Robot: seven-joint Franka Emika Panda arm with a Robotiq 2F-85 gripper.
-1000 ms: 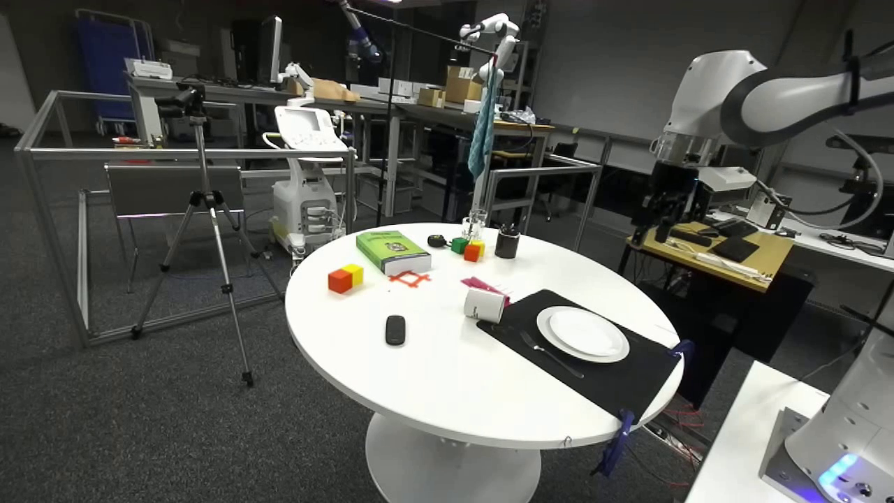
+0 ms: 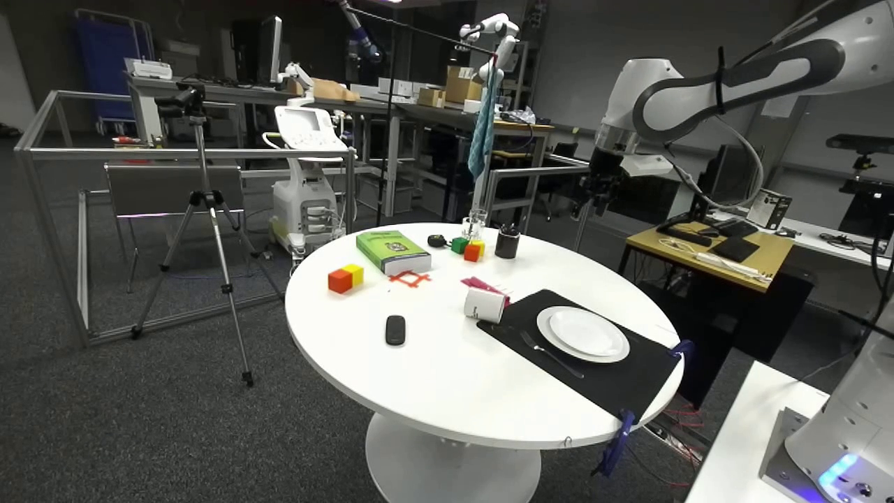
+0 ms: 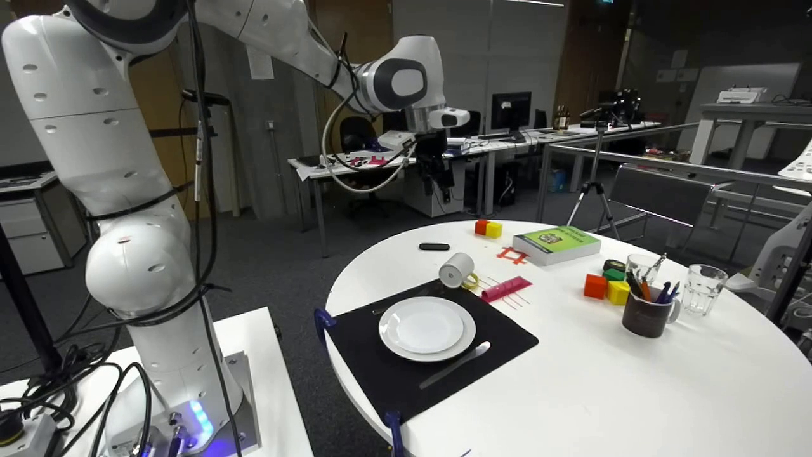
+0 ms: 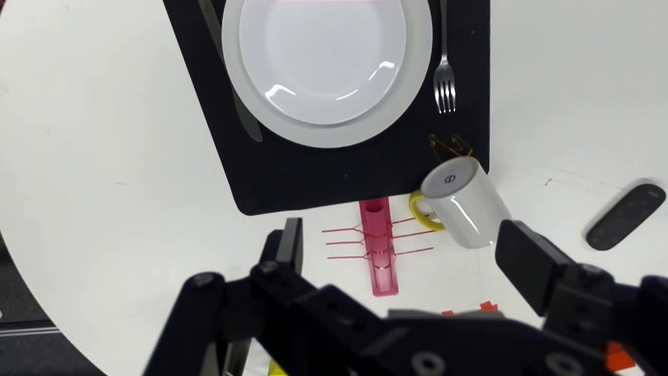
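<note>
High above the round white table, my gripper stands open, and nothing is between its fingers. In exterior view 1 the gripper [image 2: 591, 205] hangs well clear of the tabletop. A white mug [image 4: 469, 203] with a yellow handle lies on its side by a corner of the black placemat [image 3: 502, 339]. Close by is a pink holder [image 4: 379, 250] with thin legs or lines out to both sides. White stacked plates [image 3: 422, 327] rest on the placemat, a fork [image 4: 444, 81] on one side and a knife [image 3: 454, 365] on the other.
A green book [image 2: 394, 251], an orange frame [image 2: 410, 279], red and yellow cubes [image 2: 345, 278] and a black remote [image 2: 395, 330] lie farther out. Beyond them stand a dark pen mug [image 3: 647, 312], more cubes [image 3: 606, 288] and clear glasses [image 3: 704, 289]. Blue clamps [image 2: 618, 444] grip the table edge.
In exterior view 1 the arm and gripper have moved left and slightly up, toward the table. The objects on the table have stayed where they were.
</note>
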